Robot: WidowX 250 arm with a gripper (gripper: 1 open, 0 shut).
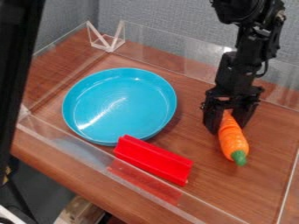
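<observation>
My black gripper (pixel 226 109) is low over the right side of the wooden table, down at the upper end of an orange toy carrot (pixel 232 142) with a green tip pointing toward the front. Whether the fingers are closed on the carrot is hard to tell. A blue plate (pixel 118 103) lies to the left, and a red block (pixel 153 160) lies in front of it.
Clear low barriers (pixel 163 61) edge the table. A white rack-like piece (pixel 105 38) stands at the back left. A dark post fills the left edge. Bare wood lies between the plate and carrot.
</observation>
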